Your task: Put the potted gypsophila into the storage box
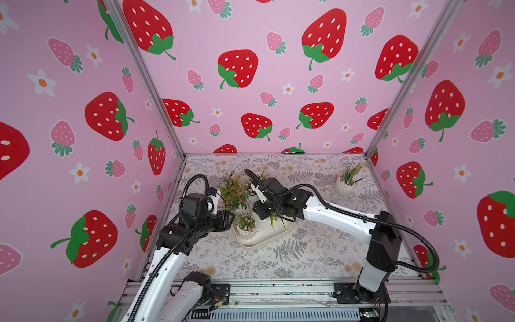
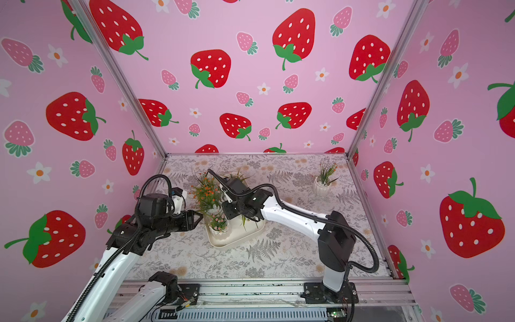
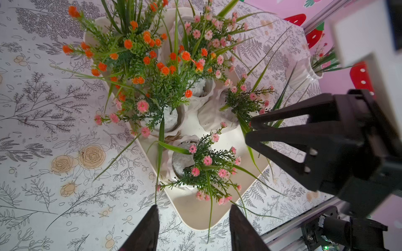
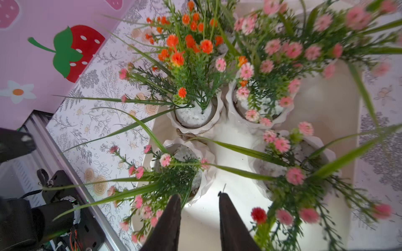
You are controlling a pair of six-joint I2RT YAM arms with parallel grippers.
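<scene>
The cream storage box (image 1: 262,238) holds several white pots of flowers and grass; an orange-flowered plant (image 3: 146,62) fills its far left part. A pink-flowered pot (image 3: 180,161) stands in its near left corner and another (image 4: 293,167) to the right of it. One more white pot (image 1: 345,187) with grassy leaves stands outside the box, at the back right of the table. My right gripper hovers over the box, its fingers apart and empty. At the box's left edge, my left gripper is part open with nothing between its fingers.
The patterned tabletop (image 1: 322,241) is otherwise bare right of the box and in front of it. The right forearm (image 1: 340,217) crosses above the table between the box and the lone pot. Both grippers hang close together, with tall leaves around them.
</scene>
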